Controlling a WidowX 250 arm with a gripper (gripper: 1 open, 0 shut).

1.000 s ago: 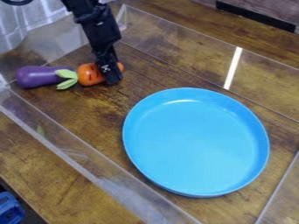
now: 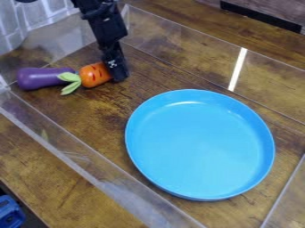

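My black gripper (image 2: 112, 59) reaches down from the top left onto the right end of an orange carrot (image 2: 94, 76) with green leaves; whether its fingers are open or shut is hard to see. A purple eggplant (image 2: 43, 78) lies just left of the carrot's leaves. A large round blue plate (image 2: 199, 143) sits on the wooden table at the lower right.
Clear plastic walls border the wooden surface (image 2: 84, 134) along the left and right. A blue object (image 2: 10, 212) is at the bottom-left corner. The middle and upper right of the table are clear.
My gripper and the carrot have shifted slightly over the last second, the gripper a little upward. The eggplant and plate look unmoved.
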